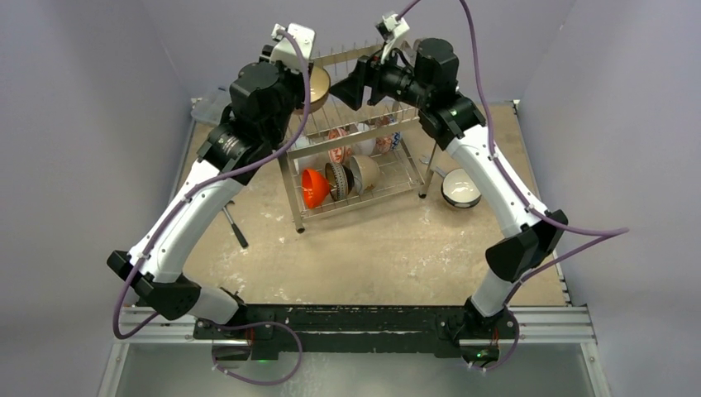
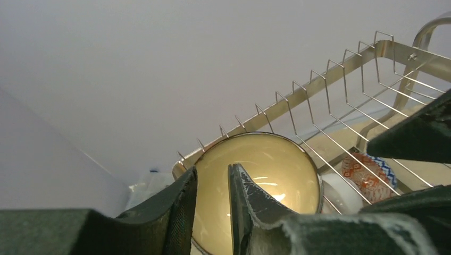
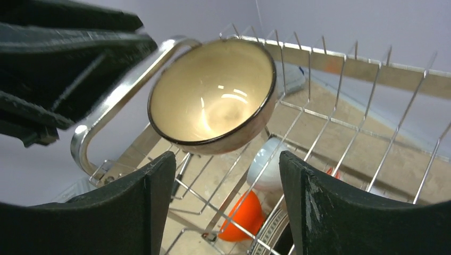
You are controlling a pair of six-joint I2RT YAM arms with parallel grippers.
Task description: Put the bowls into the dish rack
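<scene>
A tan bowl with a dark rim (image 1: 318,88) (image 2: 276,170) (image 3: 213,95) leans tilted at the left end of the rack's top shelf. My left gripper (image 1: 307,76) is at its left; in the left wrist view its fingers stand apart in front of the bowl's inside, with no hold showing. The right wrist view shows the left fingers (image 3: 101,45) clear of the rim. Right of the bowl, my right gripper (image 1: 343,95) is open and empty. The metal dish rack (image 1: 364,126) holds several bowls lower down, including an orange bowl (image 1: 315,188).
A white bowl with a dark rim (image 1: 460,190) sits on the table right of the rack. A hammer (image 1: 236,227) lies at left, partly covered by my left arm. Both arms crowd the rack's top. The table in front is clear.
</scene>
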